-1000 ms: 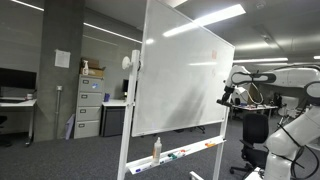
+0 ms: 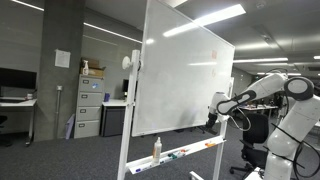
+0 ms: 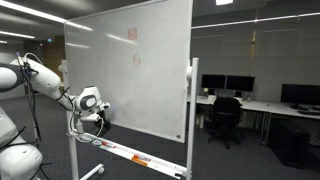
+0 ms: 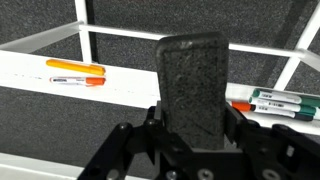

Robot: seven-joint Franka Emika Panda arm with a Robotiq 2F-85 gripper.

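A dark, block-like object, probably a whiteboard eraser (image 4: 194, 85), fills the middle of the wrist view. My gripper is shut on it, and the block hides parts of both fingers. In exterior view 1, the gripper (image 2: 211, 123) hangs at the right edge of the whiteboard (image 2: 180, 75), low down and above the tray. From the other side, the gripper (image 3: 97, 123) appears near the board's lower left corner. Faint reddish marks (image 3: 132, 34) show high on the whiteboard (image 3: 155, 95). Contact between block and board cannot be made out.
Below the gripper runs the white marker tray (image 4: 130, 92). Orange markers (image 4: 78, 69) lie on its left, several green and red markers (image 4: 285, 103) on its right. A bottle (image 2: 157, 151) stands farther along. An office chair (image 2: 255, 135) is behind the arm.
The gripper has come down from mid-height at the board's right edge and shifted left, closer to the tray. The board, bottle and markers look unmoved.
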